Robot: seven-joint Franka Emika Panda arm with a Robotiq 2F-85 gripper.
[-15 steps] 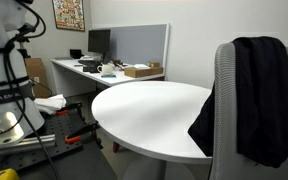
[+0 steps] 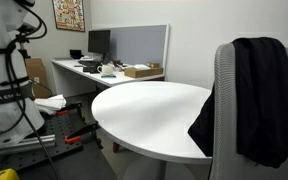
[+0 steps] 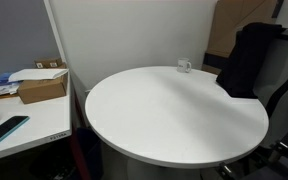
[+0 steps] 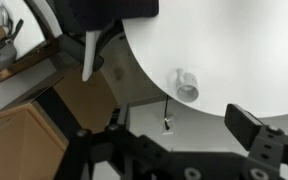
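Note:
My gripper stands open in the wrist view, its two dark fingers wide apart at the lower left and lower right with nothing between them. A white mug (image 4: 187,89) sits on the round white table (image 4: 224,50), beyond the fingers and apart from them. In exterior view 2 the mug (image 3: 184,66) stands upright near the table's far edge. A black cloth (image 3: 252,60) hangs over the grey chair (image 3: 285,75) at the right, its lower end on the tabletop. In exterior view 1 part of my white arm (image 2: 81,136) shows at the left, beside the table's edge.
Most of the tabletop is bare. A desk with boxes (image 2: 144,71) and a monitor (image 2: 99,43) stands behind it in exterior view 1. The same white desk (image 3: 24,130), at the left of exterior view 2, holds a phone (image 3: 6,129) and a cardboard box (image 3: 43,90).

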